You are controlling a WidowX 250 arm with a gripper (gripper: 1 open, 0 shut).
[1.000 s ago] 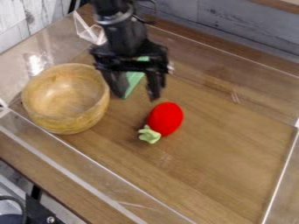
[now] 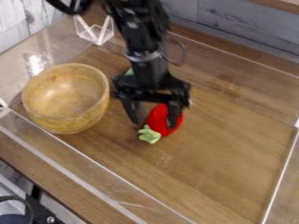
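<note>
My black gripper [image 2: 151, 114] is lowered over a red object [image 2: 165, 122] with a pale green top [image 2: 149, 136], near the middle of the camera view. Its fingers straddle or hang just over the red object, which they partly hide; whether they touch it I cannot tell. A wooden bowl [image 2: 65, 98] sits to the left of the gripper. A green item behind the arm is mostly hidden.
The wooden table [image 2: 228, 157] is clear to the right and front. A white wire-like item [image 2: 93, 28] stands at the back left. A wall runs along the back, and dark cables lie at the lower left corner.
The gripper has moved down and slightly toward the front, onto the red object, which it now partly covers. The bowl is unmoved.
</note>
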